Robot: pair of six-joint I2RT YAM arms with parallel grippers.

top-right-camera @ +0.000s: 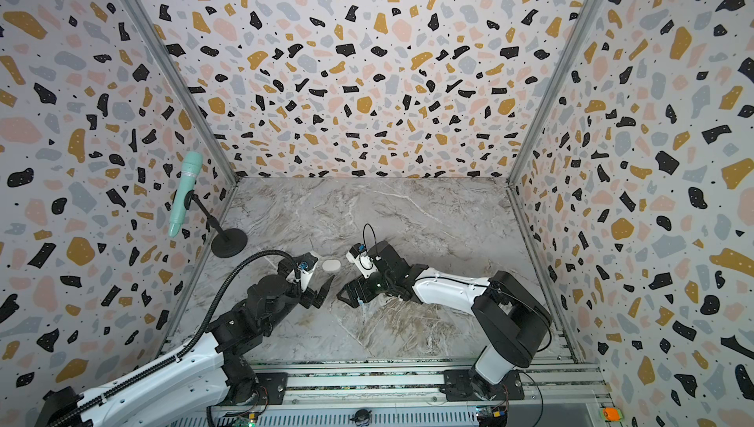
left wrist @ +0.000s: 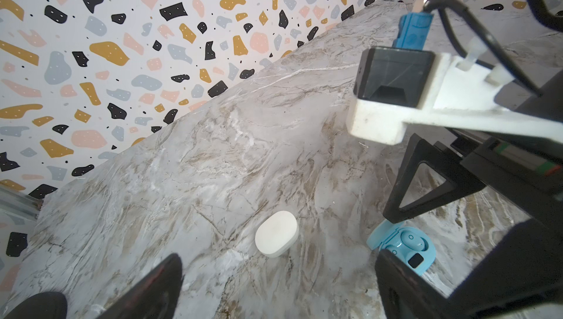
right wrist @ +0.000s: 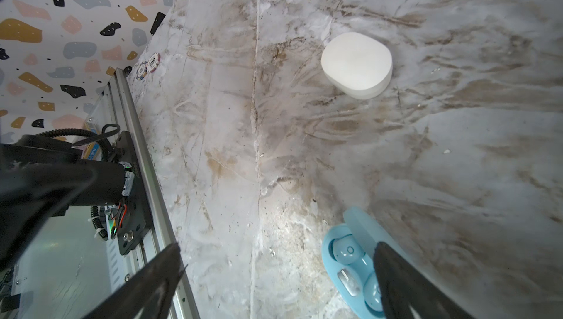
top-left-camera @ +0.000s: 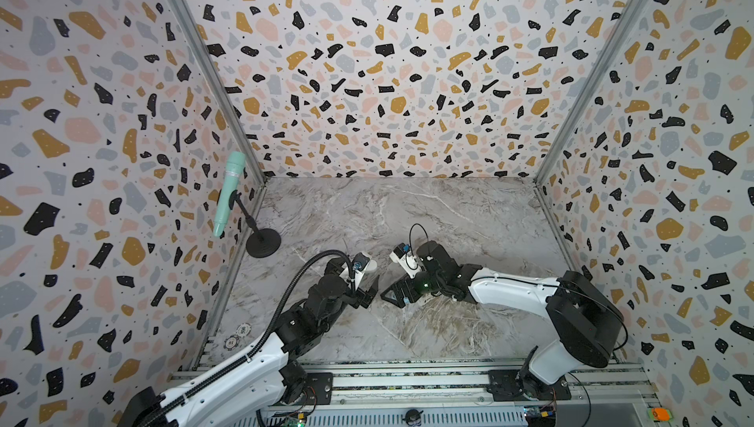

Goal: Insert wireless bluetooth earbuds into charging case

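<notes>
The light-blue charging case [left wrist: 410, 248] [right wrist: 340, 272] lies on the table with its lid raised, rounded pieces in its wells, under my right gripper [top-left-camera: 399, 295]. Whether both wells hold earbuds is hard to tell. A white oval case [left wrist: 276, 232] [right wrist: 356, 62] lies apart from it, toward the left arm in the overhead views. My left gripper is open above the table, facing both objects, nothing between its fingers. My right gripper stands open over the blue case, one blurred finger covering part of it in the right wrist view.
A black stand [top-left-camera: 262, 243] holding a mint microphone [top-left-camera: 228, 191] is at the table's left. Small round discs [top-left-camera: 235, 335] lie at the front left. The back and right of the marble table [top-left-camera: 400, 207] are clear.
</notes>
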